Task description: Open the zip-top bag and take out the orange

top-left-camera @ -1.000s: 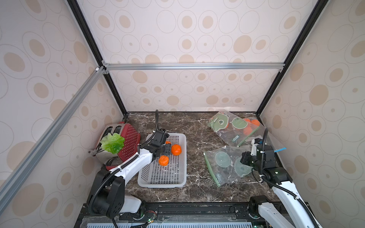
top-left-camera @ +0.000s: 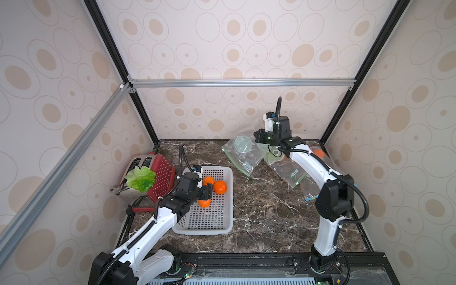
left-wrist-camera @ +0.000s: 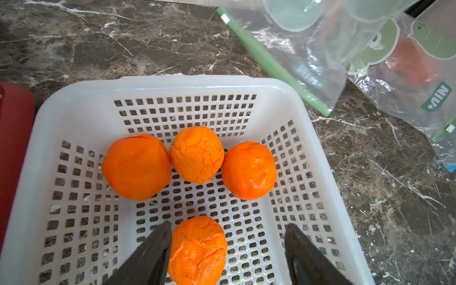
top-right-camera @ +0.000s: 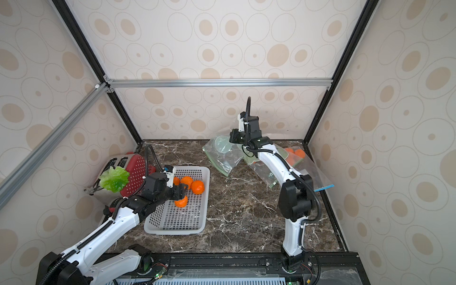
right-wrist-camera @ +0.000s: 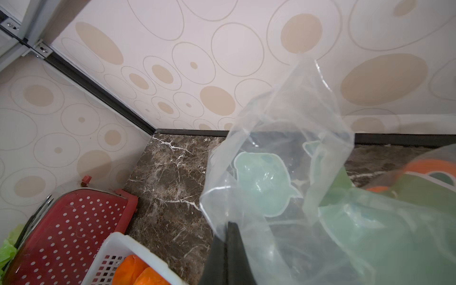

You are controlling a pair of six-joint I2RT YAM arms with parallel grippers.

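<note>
An empty clear zip bag (top-left-camera: 243, 159) with a green zip edge hangs over the back of the table. My right gripper is shut on its corner, the film bunched at the fingertips. A second zip bag (top-left-camera: 289, 172), with orange shapes inside, lies behind it at the back right, partly hidden by the right arm. Several oranges lie in the white basket; one orange (left-wrist-camera: 197, 249) is nearest my left gripper. That gripper stands open above the basket, its dark fingers (left-wrist-camera: 311, 258) apart and touching nothing.
The white perforated basket (top-left-camera: 229, 209) stands left of centre. Beside it is a red dotted toaster (top-left-camera: 163, 175) with a lettuce leaf (top-left-camera: 140, 179). A blue-edged bag (top-right-camera: 325, 187) lies at the right edge. The front middle of the table is bare.
My right gripper has carried the empty bag from the front right to the back of the table. The left gripper has turned and backed slightly leftward, staying open over the basket.
</note>
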